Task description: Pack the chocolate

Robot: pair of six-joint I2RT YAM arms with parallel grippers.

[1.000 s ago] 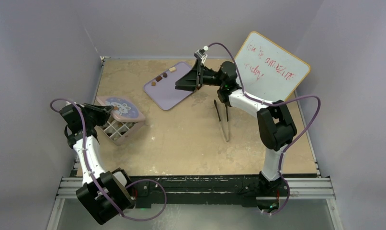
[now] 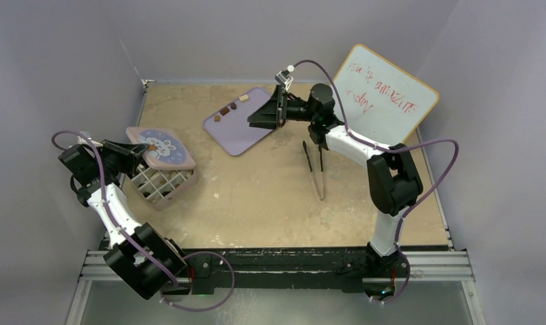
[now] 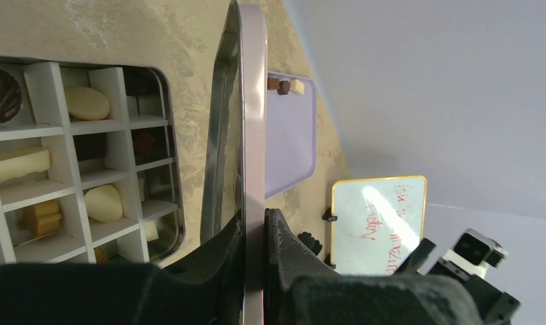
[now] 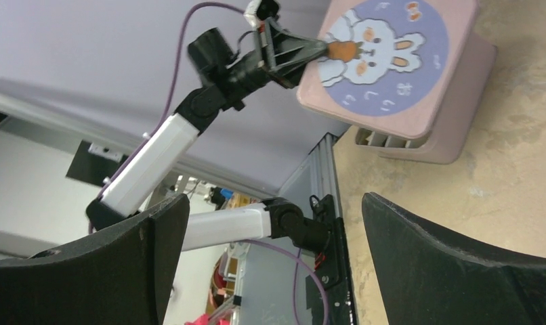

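Note:
A pink lid with a bunny on blue (image 2: 169, 152) is gripped at its edge by my left gripper (image 2: 138, 150) and hangs tilted over the gridded chocolate box (image 2: 169, 196), whose cells hold several chocolates in the left wrist view. A lilac tray (image 2: 246, 135) at the back middle carries several small chocolates (image 2: 224, 111). My right gripper (image 2: 263, 115) is open above the tray's right part; between its fingers in the right wrist view shows only empty space.
A whiteboard with red writing (image 2: 385, 95) leans at the back right. Tongs (image 2: 317, 186) lie below my right arm. The front middle of the table is clear.
My left gripper has moved left and slightly toward the back with the lid, uncovering more of the box. The right arm is almost still.

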